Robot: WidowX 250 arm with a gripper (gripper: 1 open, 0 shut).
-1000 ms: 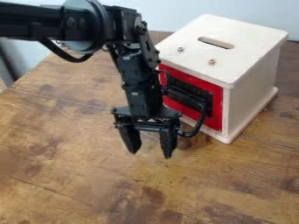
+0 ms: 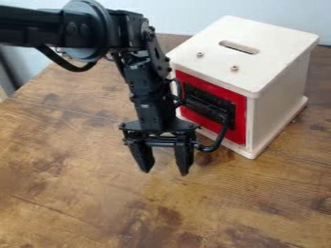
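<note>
My black gripper (image 2: pixel 163 165) hangs fingers-down over the wooden table, in front of and left of a pale wooden box (image 2: pixel 278 102) with a slot in its top and a red front panel (image 2: pixel 239 135). The two fingers are apart, with nothing visible between them. The arm partly hides the box's front, where a dark inset shows inside the red panel.
The wooden table (image 2: pixel 116 208) is bare in the foreground and to the left. A pale wall stands behind, beyond the table's back edge.
The gripper and upper arm have shifted very slightly; the box stays in place.
</note>
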